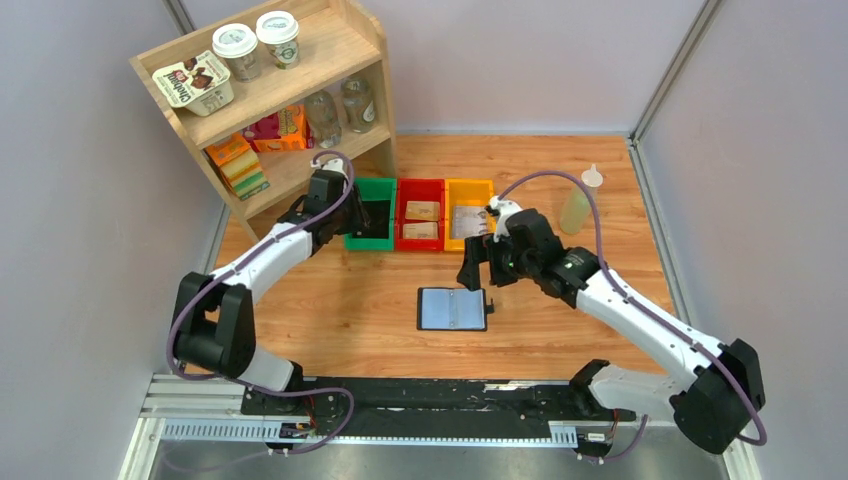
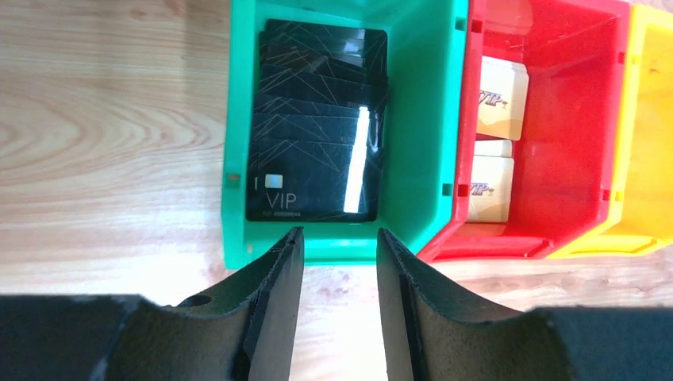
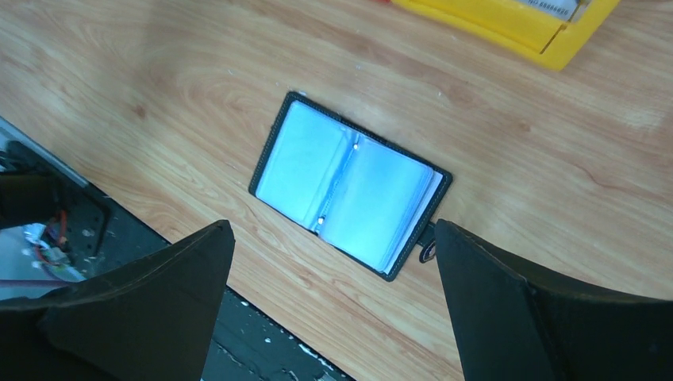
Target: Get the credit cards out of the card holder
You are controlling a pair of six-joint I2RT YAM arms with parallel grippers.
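Note:
The card holder [image 1: 451,309] lies open and flat on the table, black-edged with clear bluish sleeves; the right wrist view shows the holder [image 3: 373,198] with its strap at one side. Several black VIP cards [image 2: 317,175] lie overlapped in the green bin [image 2: 238,159]. Over the front rim of that bin my left gripper is open, its fingers apart with nothing between them. Up above the holder, my right gripper stands wide open and empty. Whether any cards sit inside the sleeves, I cannot tell.
A red bin [image 1: 420,187] holds pale cards [image 1: 421,211], and a yellow bin [image 1: 470,187] holds silvery cards [image 1: 468,220]. A wooden shelf [image 1: 300,90] stands behind the left arm. One bottle [image 1: 576,208] is behind the right arm. Bare table surrounds the holder.

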